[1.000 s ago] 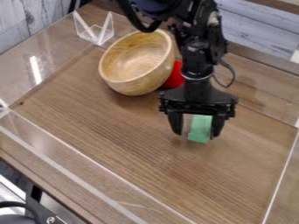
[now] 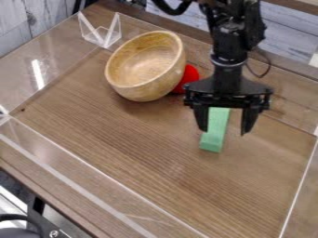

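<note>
My black gripper (image 2: 228, 107) hangs over a pale green block (image 2: 213, 139) lying on the wooden table (image 2: 112, 177), right of centre in the camera view. The gripper stands open, its two dark fingers spread to either side above the block's upper part, which is partly hidden behind the gripper body.
A tan bowl (image 2: 143, 65) sits at the upper middle, with a red object (image 2: 189, 76) partly hidden just right of it. A clear angular object (image 2: 102, 28) is at the top left. The front and left of the table are clear.
The gripper has shifted slightly up and right from over the green block, and more of the block's lower part now shows.
</note>
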